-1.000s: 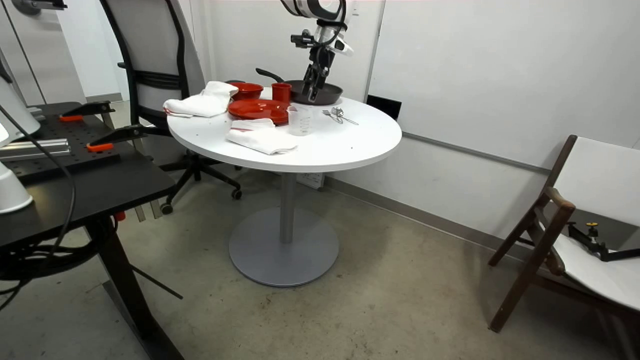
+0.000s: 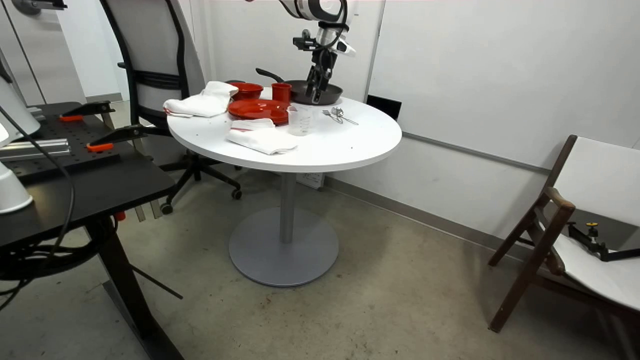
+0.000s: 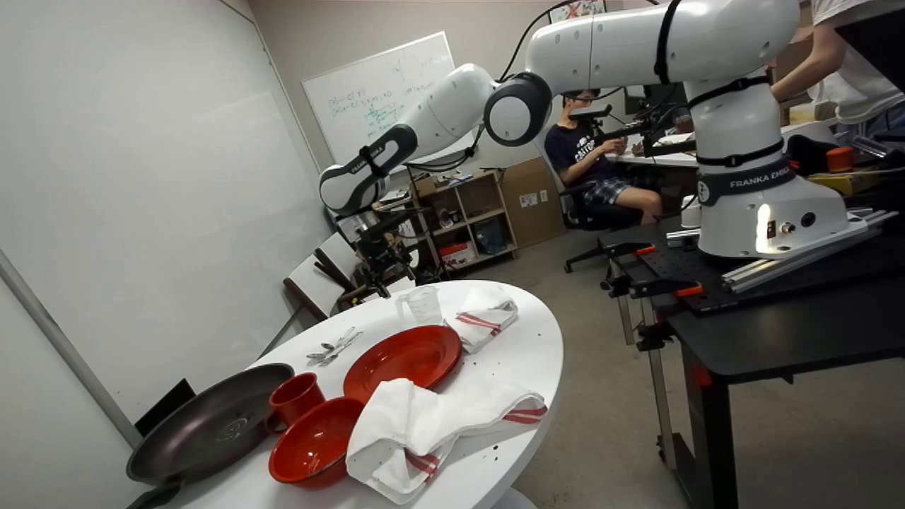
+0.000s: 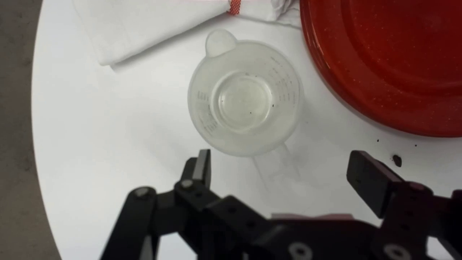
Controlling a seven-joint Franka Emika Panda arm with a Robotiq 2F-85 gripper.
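In the wrist view a clear measuring cup [image 4: 244, 99] stands upright on the white round table [image 4: 112, 164], its handle [image 4: 277, 167] pointing down toward my fingers. My gripper is open; one finger [image 4: 203, 169] is left of the handle and the other finger [image 4: 368, 182] well to its right, with bare table showing between them. In exterior view 2 the gripper [image 3: 392, 287] hangs just above table height near the measuring cup [image 3: 420, 305]. Exterior view 1 also shows the cup [image 2: 300, 121], below the gripper [image 2: 313, 96] in the picture.
A red plate [image 4: 389, 65] lies close beside the cup, and a folded white towel [image 4: 138, 30] is on the other side. A red mug [image 3: 295, 397], red bowl [image 3: 315, 441], dark pan [image 3: 212, 424], second towel [image 3: 407, 433] and cutlery [image 3: 333, 348] share the table.
Over the last second my gripper has shifted slightly right and a little down in exterior view 1. The cup and the other tableware have stayed where they were.
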